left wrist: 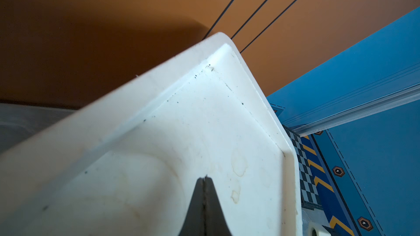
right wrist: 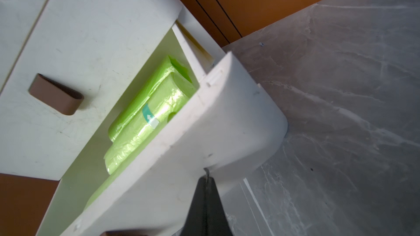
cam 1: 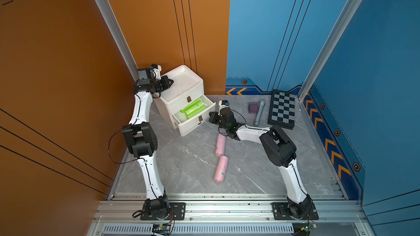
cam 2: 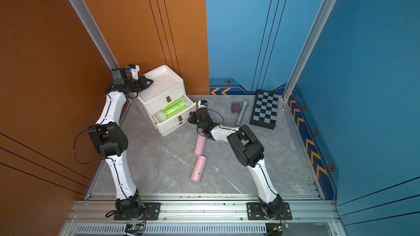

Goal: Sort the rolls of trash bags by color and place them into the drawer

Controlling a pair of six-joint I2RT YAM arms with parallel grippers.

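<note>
A white cabinet (cam 1: 179,83) has its lower drawer (cam 1: 190,125) pulled out, holding green rolls (cam 1: 193,109). In the right wrist view the green rolls (right wrist: 148,122) lie inside the drawer. Two pink rolls (cam 1: 220,168) (cam 2: 200,146) lie on the floor in front. My left gripper is shut, empty, over the cabinet's top tray (left wrist: 196,126) at its left end. My right gripper is shut, empty, at the outer face of the drawer front, near its right end; whether it touches cannot be told.
A purple block (cam 1: 252,107), a grey cylinder (cam 1: 260,111) and a checkerboard (cam 1: 282,108) stand at the back right. The front and right of the grey floor are largely clear.
</note>
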